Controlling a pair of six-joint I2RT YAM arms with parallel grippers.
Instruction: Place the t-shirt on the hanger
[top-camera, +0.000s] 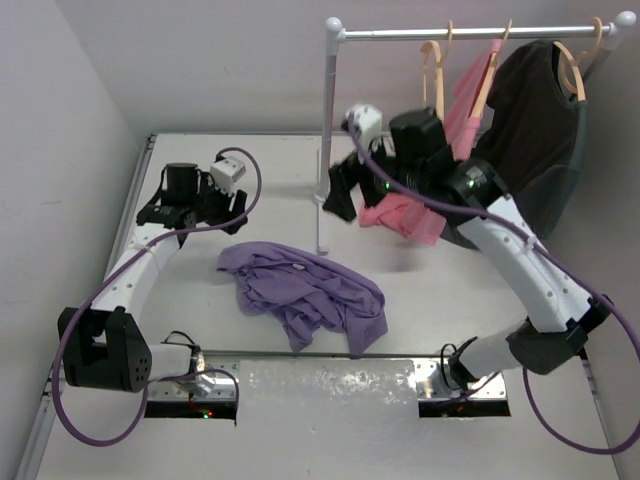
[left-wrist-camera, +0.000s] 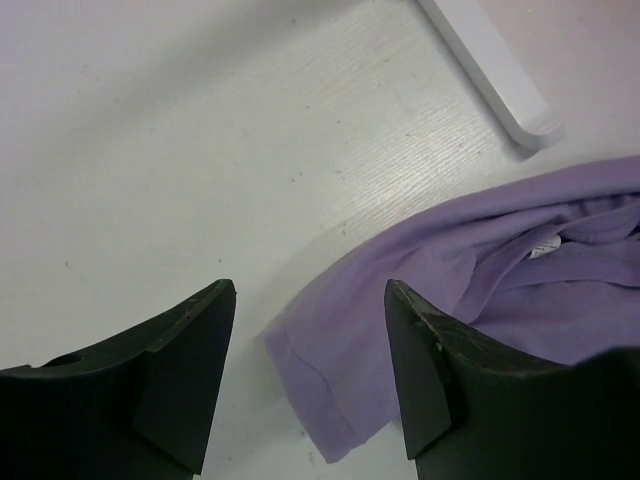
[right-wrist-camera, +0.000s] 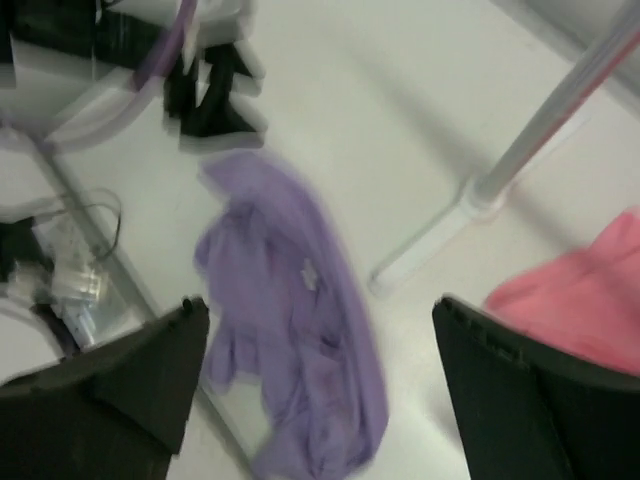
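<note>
The purple t-shirt (top-camera: 300, 290) lies crumpled flat on the white floor, also in the left wrist view (left-wrist-camera: 350, 360) and blurred in the right wrist view (right-wrist-camera: 280, 290). My left gripper (top-camera: 225, 215) stands open just beyond its left end, nothing between the fingers. My right gripper (top-camera: 350, 195) is raised high, blurred, open and empty, in front of the rack's near upright. Light wooden hangers (top-camera: 437, 75) hang on the rail; my right arm covers part of them.
The rack rail (top-camera: 390, 34) runs along the back right, carrying a pink garment (top-camera: 475, 65) and a dark garment (top-camera: 540, 120). The rack's foot (top-camera: 322, 240) lies behind the purple shirt. Bare floor is at the back left.
</note>
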